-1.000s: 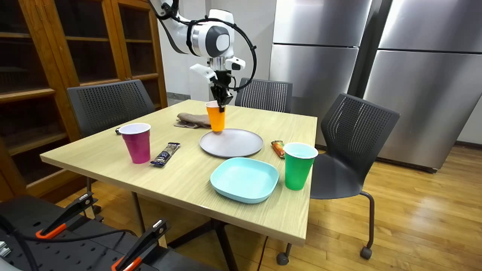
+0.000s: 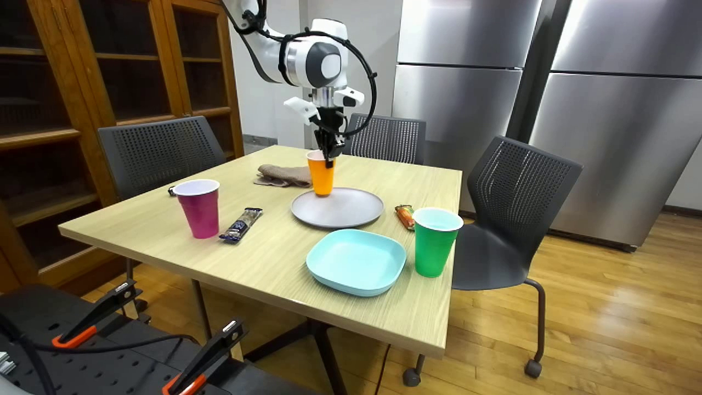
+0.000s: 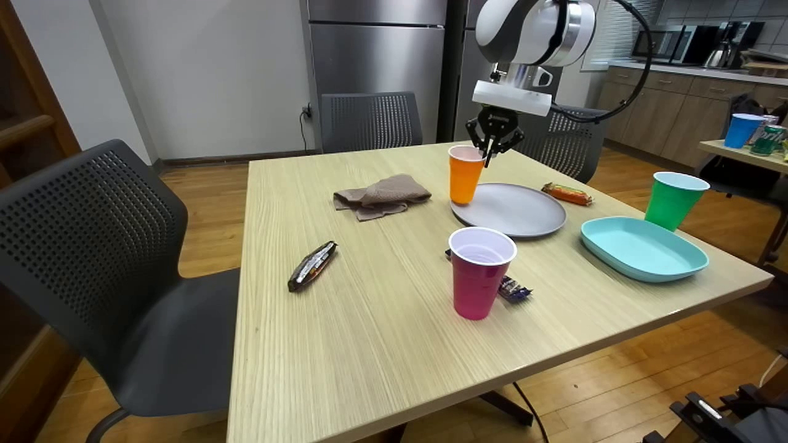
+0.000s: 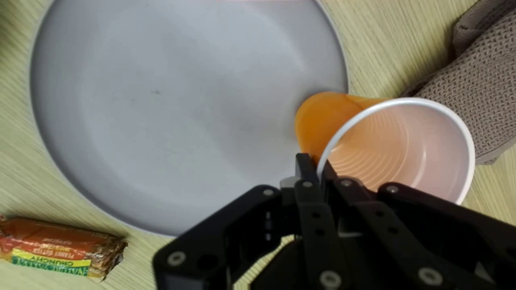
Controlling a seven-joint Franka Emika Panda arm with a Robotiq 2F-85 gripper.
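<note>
An orange cup (image 2: 321,175) with a white inside stands nearly upright over the edge of the round grey plate (image 2: 339,209). My gripper is shut on the cup's rim, one finger inside and one outside, as the wrist view shows. In that view the cup (image 4: 317,121) overlaps the edge of the plate (image 4: 184,111) nearest the towel. Seen from the second exterior camera, the cup (image 3: 465,177) is at the plate's left back edge. Whether its base touches the plate I cannot tell. The rest of the plate is bare.
Behind the cup lies a brown towel (image 3: 384,195). An orange-wrapped bar (image 3: 567,194), a teal tray (image 3: 643,250) and a green cup (image 3: 673,200) are to the plate's right. A magenta cup (image 2: 199,209) and dark-wrapped bars (image 2: 241,224) occupy the other side.
The gripper and the orange cup have shifted a little to the right and slightly lower in exterior view 1, further over the grey plate. Other objects have stayed put.
</note>
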